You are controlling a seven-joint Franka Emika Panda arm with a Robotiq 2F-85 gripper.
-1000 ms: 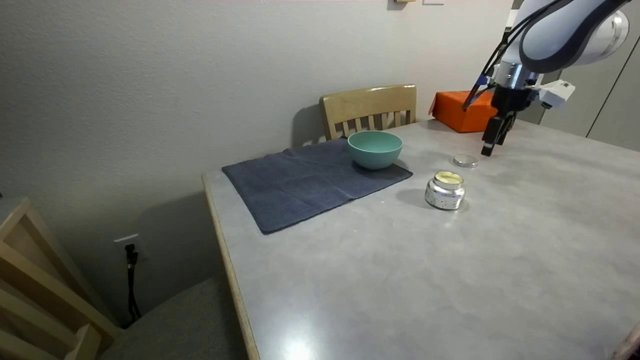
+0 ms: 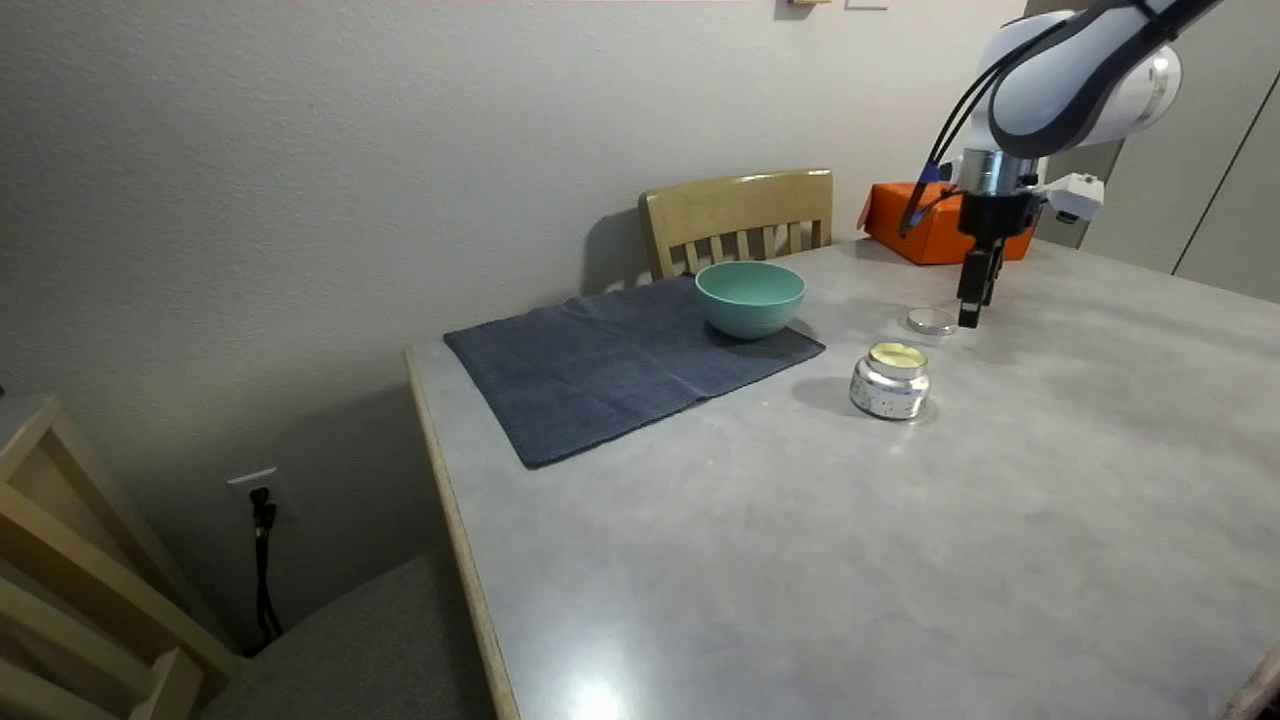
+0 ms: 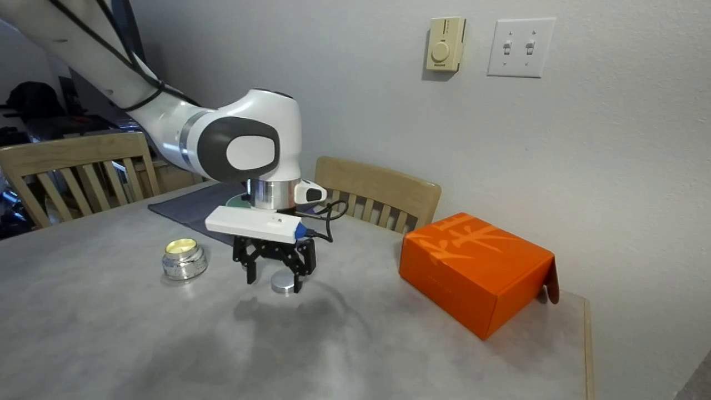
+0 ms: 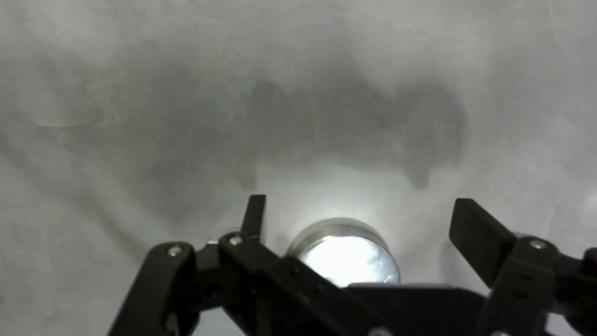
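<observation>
A round silver lid lies flat on the grey table. My gripper is just above the table by the lid, its fingers spread wide. In the wrist view the shiny lid shows between the two black fingertips, its lower part hidden by the gripper's own linkage. Nothing is held. Exterior view 1 has the lid just left of my gripper. A silver jar with a pale yellow top stands upright on the bare table, apart from the lid.
A teal bowl rests on a dark blue cloth near the wall. Behind my arm sits an orange box at the table's corner. Wooden chairs stand along the edge. The front of the table is clear.
In exterior view 1, my arm has shifted left, bringing the gripper closer to the lid and a little lower. The gripper hangs more upright. Lid, jar and bowl have stayed put.
</observation>
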